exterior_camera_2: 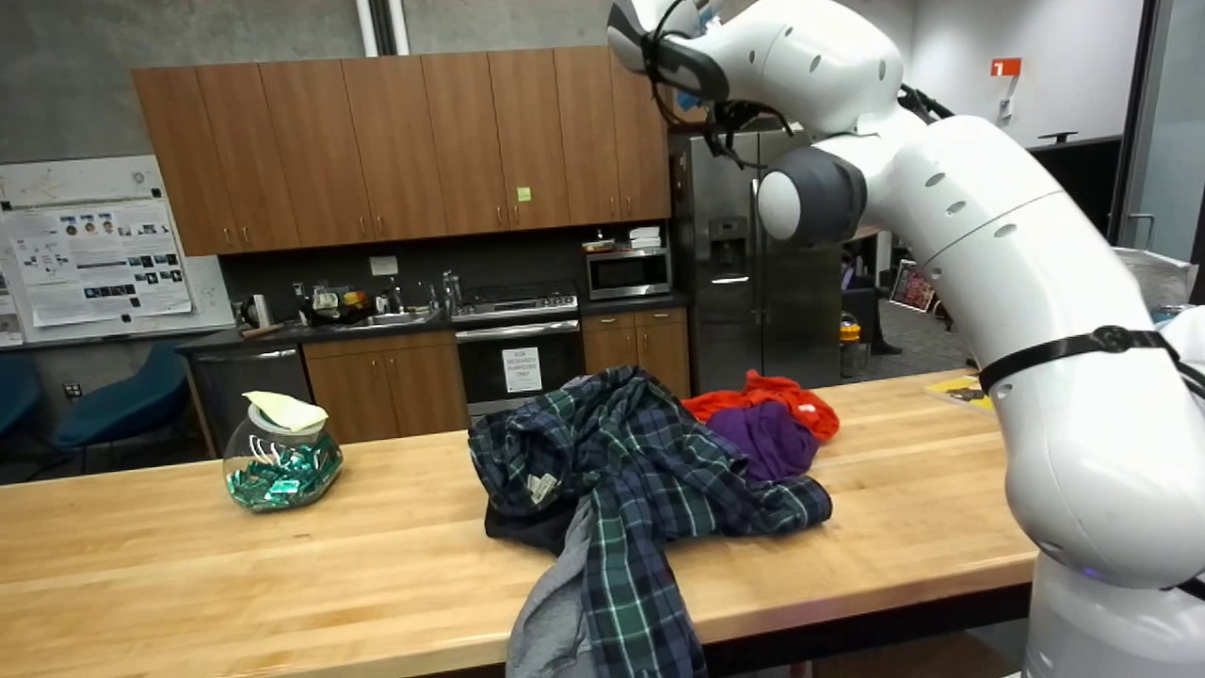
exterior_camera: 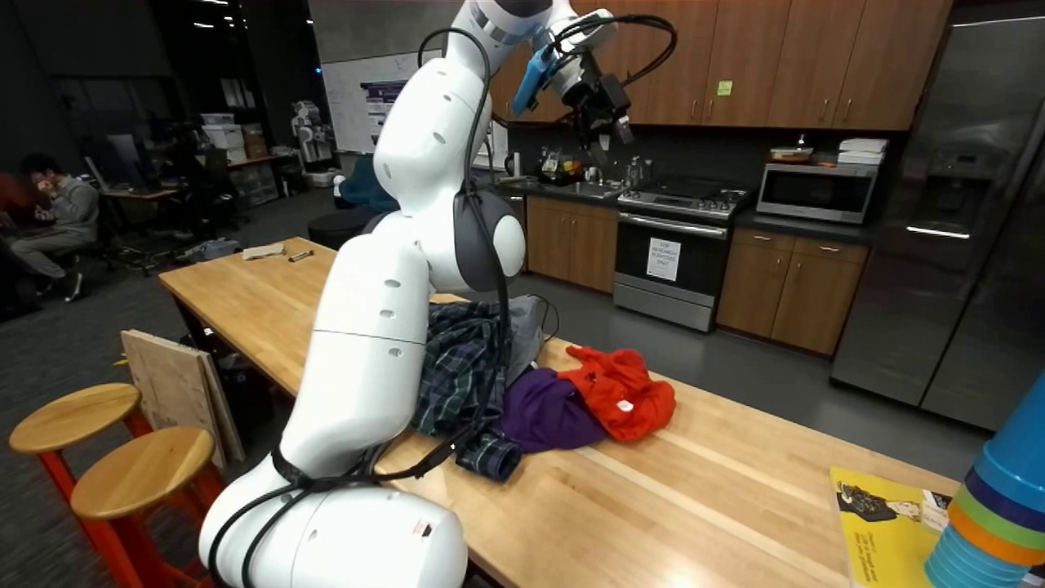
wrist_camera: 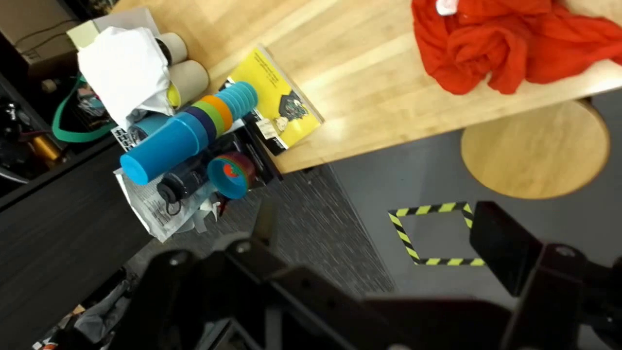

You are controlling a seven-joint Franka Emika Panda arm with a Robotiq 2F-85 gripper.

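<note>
High above the table, my gripper (exterior_camera: 610,132) is open and well clear of everything. In the wrist view the two dark fingers (wrist_camera: 505,248) stand wide apart with only floor between them. On the table lies a heap of clothes: a dark green and blue plaid shirt (exterior_camera_2: 650,458), a purple cloth (exterior_camera: 550,412) and a red cloth (exterior_camera: 627,394). Grey fabric (exterior_camera_2: 555,599) hangs under the plaid shirt at the table's near edge. The purple cloth touches both the red cloth and the plaid shirt.
A glass jar of green-wrapped pieces (exterior_camera_2: 282,458) stands on the table's left side. A yellow book (wrist_camera: 274,99) and stacked coloured cups (wrist_camera: 189,131) sit at the opposite end. Bare wood (exterior_camera: 705,490) lies between the clothes and the book.
</note>
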